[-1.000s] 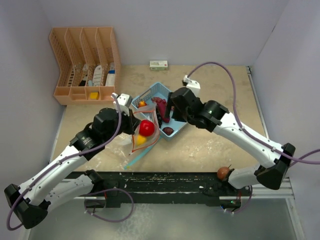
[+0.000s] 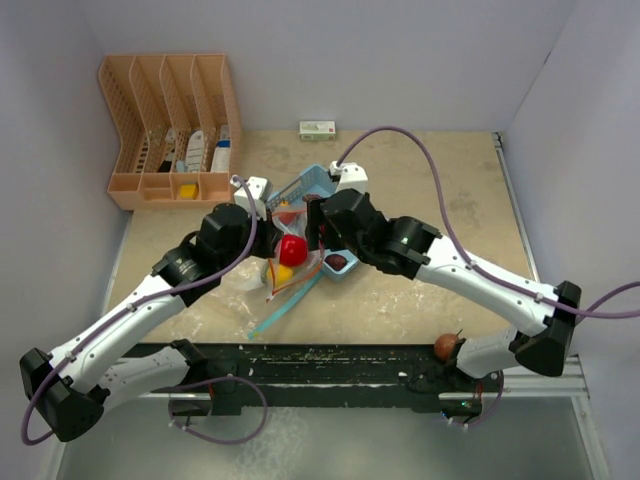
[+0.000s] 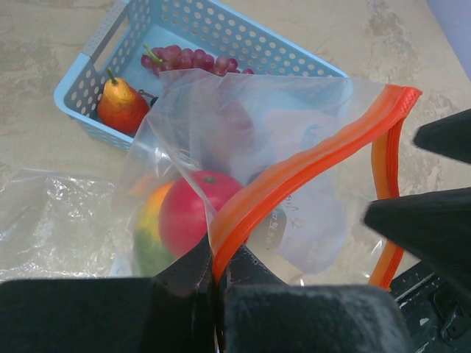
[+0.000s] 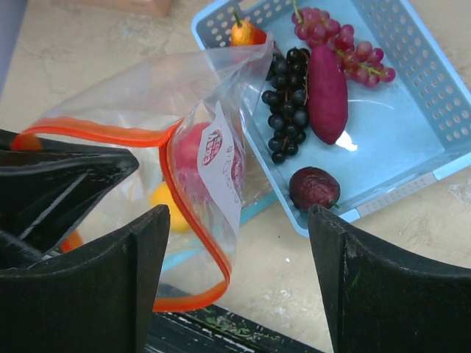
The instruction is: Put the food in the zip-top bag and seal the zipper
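The clear zip top bag (image 3: 294, 213) stands held up, its orange zipper rim (image 3: 316, 165) spread into an open loop. My left gripper is shut on one side of that rim. Inside the bag are a red fruit (image 3: 195, 213) and a yellow-green one (image 3: 151, 235). My right gripper is partly open with nothing gripped, its left finger (image 4: 143, 254) close beside the far rim; whether they touch, I cannot tell. At the right of the left wrist view, the right gripper's dark fingers (image 3: 430, 220) appear beside the rim.
Right behind the bag stands a blue basket (image 4: 441, 88) with grapes (image 4: 342, 44), black grapes (image 4: 287, 103), a purple-red long item (image 4: 326, 95), a dark round fruit (image 4: 314, 187) and a pear (image 3: 121, 104). An orange divided rack (image 2: 170, 130) is at back left. The table's right side is clear.
My right gripper has moved left, from over the basket to the bag's opening. The left gripper has shifted slightly right with the bag's rim.
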